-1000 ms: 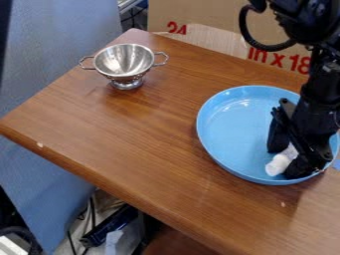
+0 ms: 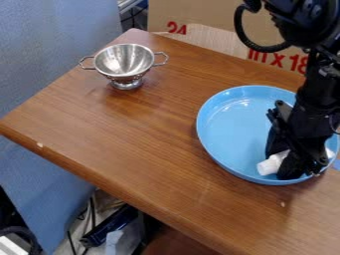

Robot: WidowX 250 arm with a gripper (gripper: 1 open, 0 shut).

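A round blue plate lies on the right side of the wooden table. My black gripper is down over the plate's right part, around a small white object lying on the plate. The gripper largely hides that object, and whether the fingers are closed on it cannot be seen clearly. A steel colander with two handles stands upright at the back left of the table.
The table is clear between the colander and the plate and toward the front. Cardboard is behind the table. Cables and clutter lie below the left edge.
The gripper has shifted slightly over the plate's right part, and the white object appears moved a little to the left. The colander has not moved.
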